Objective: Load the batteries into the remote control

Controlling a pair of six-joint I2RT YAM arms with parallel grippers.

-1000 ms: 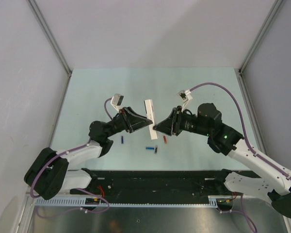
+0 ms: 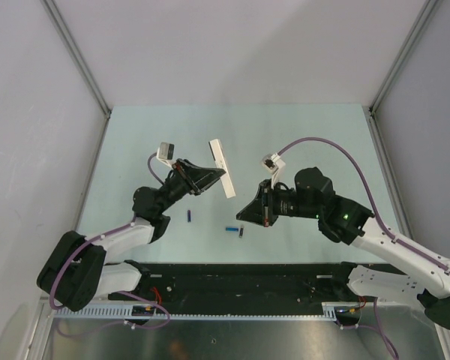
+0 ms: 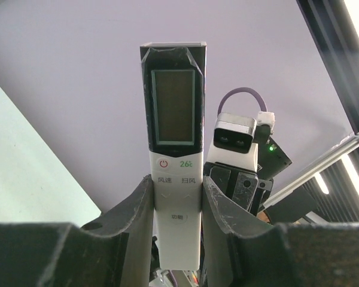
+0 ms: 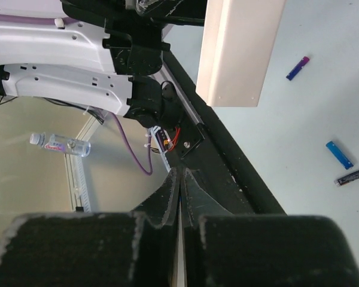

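The white remote control [image 3: 179, 203] stands on end in my left gripper, which is shut across its lower half, with the black screen side facing that wrist camera. From above, the remote [image 2: 222, 168] leans across the space between the two arms. My right gripper is shut with its fingertips together and nothing between them; the remote's lower end [image 4: 236, 60] is apart from it, higher in the right wrist view. On the table lie a blue battery [image 4: 339, 154], a dark battery with a silvery end [image 4: 353, 176] and a purple-and-blue one [image 4: 298, 68].
The table [image 2: 315, 240] is otherwise mostly bare. Its dark front edge [image 2: 240, 289] runs below the batteries. Grey walls [image 2: 30, 150] stand on both sides. A plastic bottle [image 4: 60, 144] lies beyond the table.
A second ago the right gripper was at the remote's lower end; now its fingers are clear of it. My right gripper missed the remote when it closed, and caught no part of it. The left arm has carried the remote up and left in the top view.
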